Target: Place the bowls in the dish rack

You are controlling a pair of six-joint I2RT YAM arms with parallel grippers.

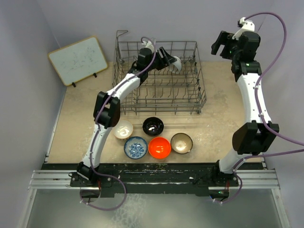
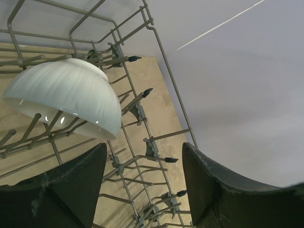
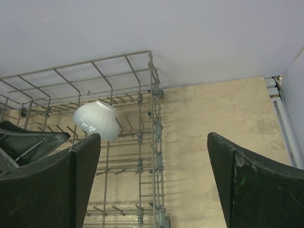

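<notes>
A white bowl (image 2: 64, 92) leans on its side among the tines at the back right of the wire dish rack (image 1: 156, 99). My left gripper (image 1: 166, 57) hovers just beside it, fingers apart and empty in the left wrist view. A cream bowl (image 1: 122, 128), black bowl (image 1: 153, 126), blue patterned bowl (image 1: 135, 147), orange bowl (image 1: 159, 147) and tan bowl (image 1: 181, 143) sit on the counter in front of the rack. My right gripper (image 1: 220, 46) is raised right of the rack, open and empty.
A small whiteboard (image 1: 77, 59) stands at the back left. The counter (image 3: 237, 109) right of the rack is bare. Grey walls border the back and sides.
</notes>
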